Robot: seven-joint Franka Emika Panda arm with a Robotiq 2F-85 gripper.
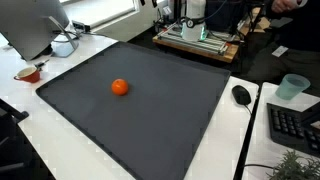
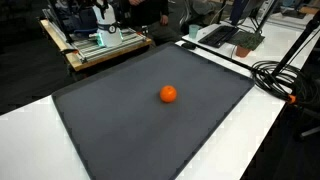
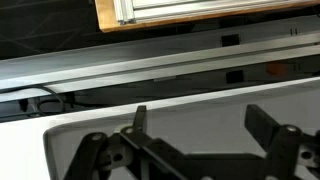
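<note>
An orange ball [image 1: 120,87] rests on the large dark grey tray [image 1: 165,130], left of its middle in exterior view 1. Exterior view 2 shows the same orange ball [image 2: 168,94] with bare tray surface [image 2: 130,125] all around it. My gripper is open in the wrist view, its two dark fingers wide apart with nothing between them. It looks down over the tray's edge [image 3: 180,105], and the ball is out of that view. The exterior views do not show the gripper clearly.
Near the tray in exterior view 1 are a black mouse [image 1: 241,95], a keyboard [image 1: 292,128], a greenish cup [image 1: 292,86] and a red cup [image 1: 28,74]. Coiled black cable [image 2: 282,78] lies beside the tray. The wrist view includes a metal rail [image 3: 170,65] beyond the tray edge.
</note>
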